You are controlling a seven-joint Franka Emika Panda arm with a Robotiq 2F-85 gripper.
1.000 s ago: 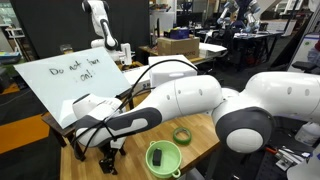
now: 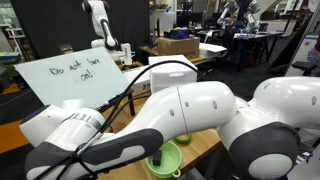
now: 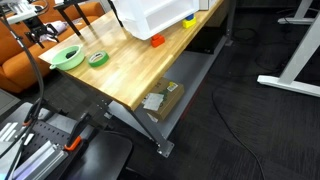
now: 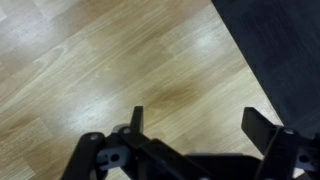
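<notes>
My gripper is open in the wrist view, with its two black fingers apart and only bare wooden tabletop (image 4: 110,60) beneath. A light green bowl (image 3: 67,57) sits near the table's edge in exterior view 2. Beside it lies a green ring, like a roll of tape (image 3: 97,59). In exterior view 1 the arm partly covers the bowl (image 2: 163,162), and a small dark object (image 2: 157,158) shows inside it. That arm spans the foreground there, and I cannot make out the fingers in that view.
A white bin (image 3: 160,14) stands on the table, with a red-orange block (image 3: 157,40) in front and a small yellow-and-blue object (image 3: 189,20) to its right. A white board with handwriting (image 2: 85,76) rises behind the arm. Dark floor (image 4: 280,50) shows past the table edge.
The arm has swung toward exterior view 1's camera and lower left, away from the tabletop spot where the gripper was. It now covers part of the bowl, which looks unmoved.
</notes>
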